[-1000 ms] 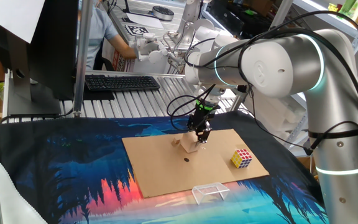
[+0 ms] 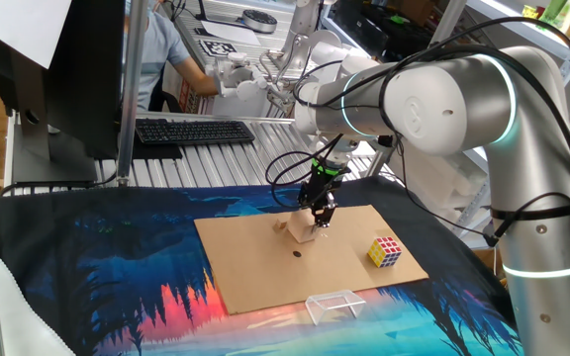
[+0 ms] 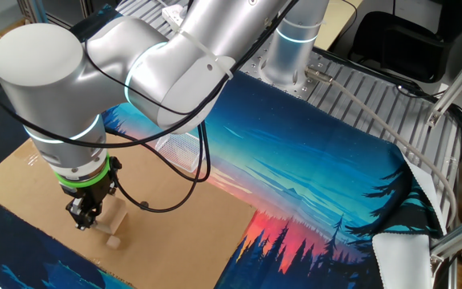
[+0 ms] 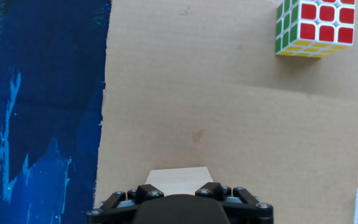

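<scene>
A pale wooden block stands on the cardboard sheet; its top end shows at the bottom of the wrist view. My gripper is low over the sheet, right at this block. In the wrist view its black linkages reach to either side of the block, but the fingertips are hidden, so whether they press on it cannot be seen. A smaller wooden piece lies beside the block. The colourful puzzle cube sits apart on the cardboard, with red, green and yellow faces showing.
A clear plastic stand is at the cardboard's near edge. A dark round spot marks the sheet near the block. Black cables loop loosely beside the arm. Between block and cube the cardboard is bare.
</scene>
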